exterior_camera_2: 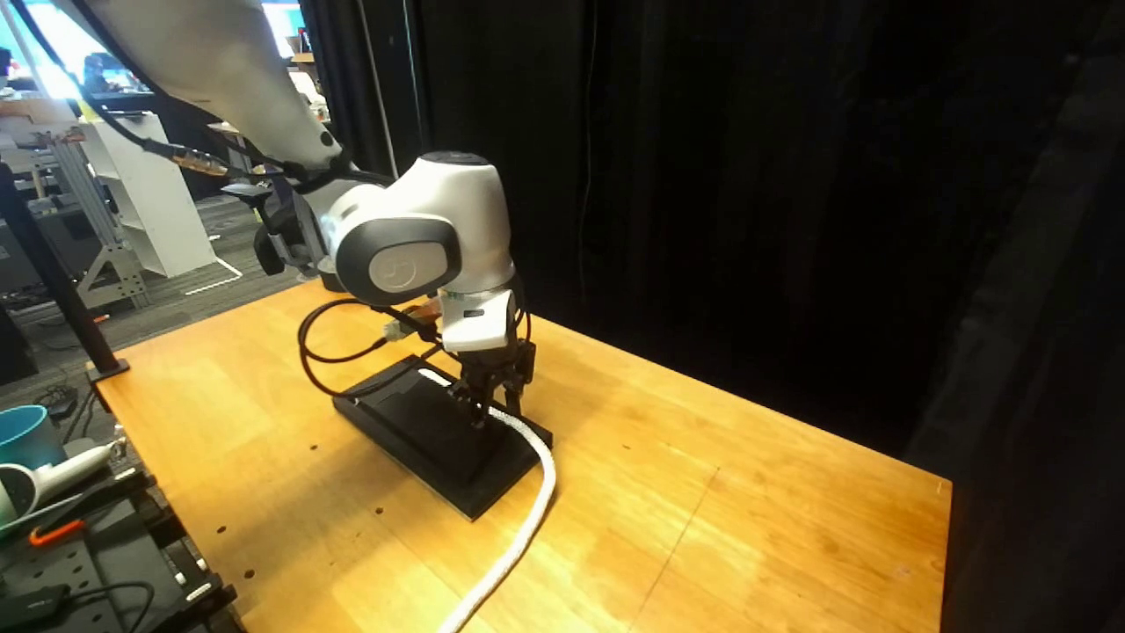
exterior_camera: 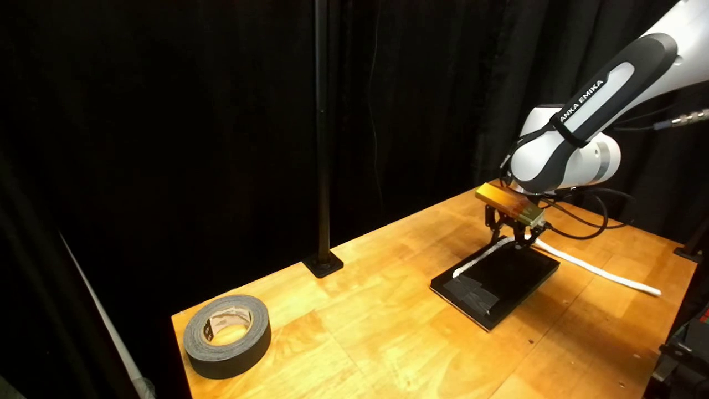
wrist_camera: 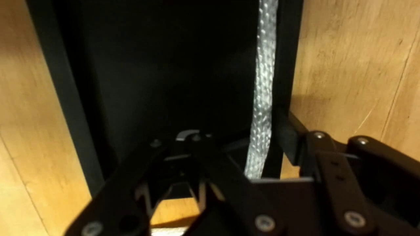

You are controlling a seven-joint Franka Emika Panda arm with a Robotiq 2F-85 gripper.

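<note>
A white braided rope (exterior_camera: 488, 255) runs along one long side of a black rectangular board (exterior_camera: 505, 282), then bends off the board's far end onto the table. In the wrist view the rope (wrist_camera: 262, 84) passes between the fingers of my gripper, nearer the right one, and the fingers stand part open. Low over the far end of the board is the gripper (exterior_camera: 509, 240). From the other side, the rope's loose length (exterior_camera_2: 538, 496) curves towards the front of the table. The gripper's body hides the bend.
A roll of dark tape (exterior_camera: 227, 336) lies at the table's near left corner. Dark tape strips (exterior_camera: 470, 292) cover part of the board's near end. A black post (exterior_camera: 323, 262) stands by the back edge. Bare wood (exterior_camera_2: 717, 506) lies open to one side.
</note>
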